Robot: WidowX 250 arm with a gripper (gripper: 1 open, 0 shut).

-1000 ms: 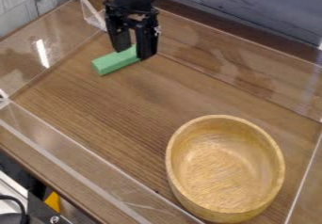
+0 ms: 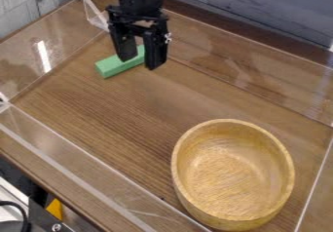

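Observation:
My gripper (image 2: 140,53) hangs over the upper middle of the wooden table, its black fingers apart. A light green block (image 2: 112,68) lies flat on the table just left of it, partly hidden behind the arm. I cannot tell whether the gripper touches the block. A yellow bowl (image 2: 232,199) stands at the lower right.
The middle and back right of the wooden table (image 2: 221,80) are clear. Black cables lie at the lower left edge. A grey border runs along the back.
My gripper has moved a little to the right over the last second. The green block and the bowl stay where they were.

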